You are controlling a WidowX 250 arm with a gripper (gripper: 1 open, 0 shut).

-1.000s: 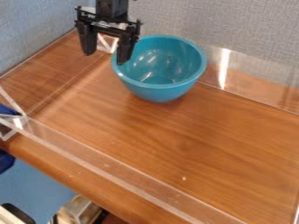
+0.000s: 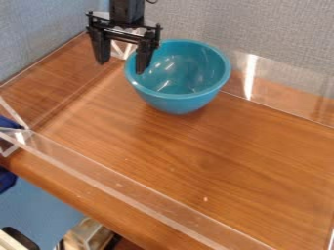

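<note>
My black gripper (image 2: 121, 55) hangs at the top of the camera view with its two fingers spread wide and nothing visible between them. Its right finger reaches over the left rim of a turquoise bowl (image 2: 183, 98), which sits on the wooden table near the back wall. The inside of the bowl looks empty. The left finger is outside the bowl, over the table.
The wooden table (image 2: 196, 176) is clear in front and to the right, edged by low transparent walls. A grey textured wall (image 2: 274, 49) stands behind. Some blue and white items (image 2: 8, 132) sit at the left edge.
</note>
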